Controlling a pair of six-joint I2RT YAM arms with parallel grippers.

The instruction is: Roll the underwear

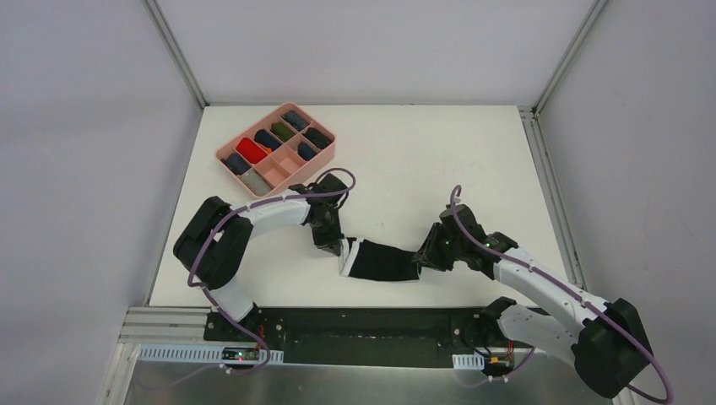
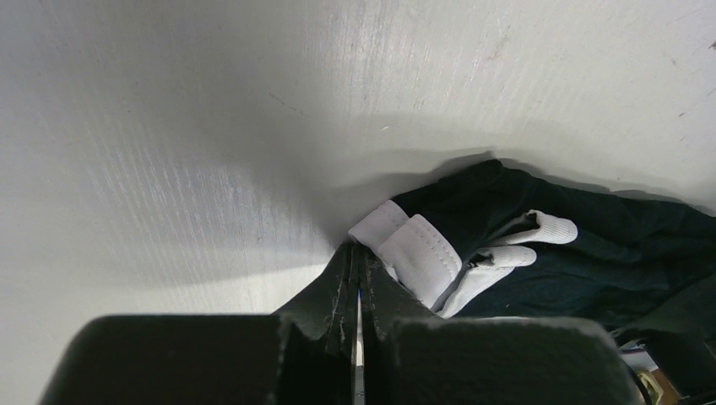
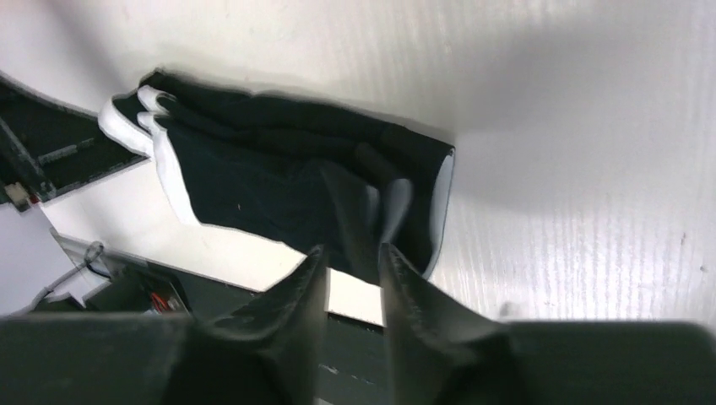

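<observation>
Black underwear [image 1: 378, 261] with white bands lies flattened on the table near its front edge. My left gripper is shut at its white waistband end, the tips pressed by the band; whether cloth is pinched between them is hidden. My right gripper hangs over the other end, fingers apart and blurred, above a raised dark fold of the cloth, holding nothing that I can see.
A pink divided box [image 1: 289, 164] with several rolled cloths stands at the back left. The middle and back right of the white table [image 1: 447, 152] are clear. Grey walls surround it.
</observation>
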